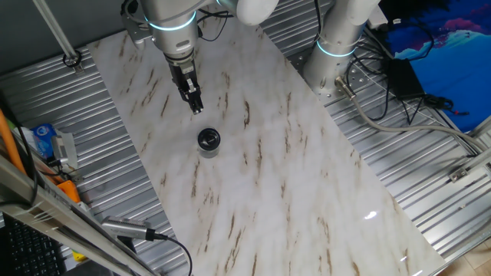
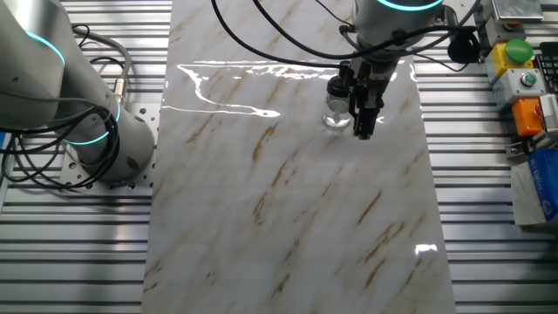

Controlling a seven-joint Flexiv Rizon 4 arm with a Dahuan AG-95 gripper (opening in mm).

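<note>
A small clear jar with a black lid (image 1: 208,140) stands upright on the marble-patterned board. In exterior view 2 its clear body (image 2: 336,115) shows just left of the fingers, partly covered by the black gripper (image 2: 363,136). Pointing down, the gripper (image 1: 196,110) hangs short of the jar in exterior view 1, with a strip of bare board showing between them. Nothing shows held at its fingertips. The fingers look close together from both sides, but whether a gap lies between them cannot be made out.
The marble-patterned board (image 1: 307,207) is otherwise bare. The robot's own grey arm base (image 1: 335,57) with loose cables stands beside it. Green and orange button boxes (image 2: 518,52) and a blue package (image 2: 546,181) lie off the board's other edge, on the slatted metal table (image 2: 475,218).
</note>
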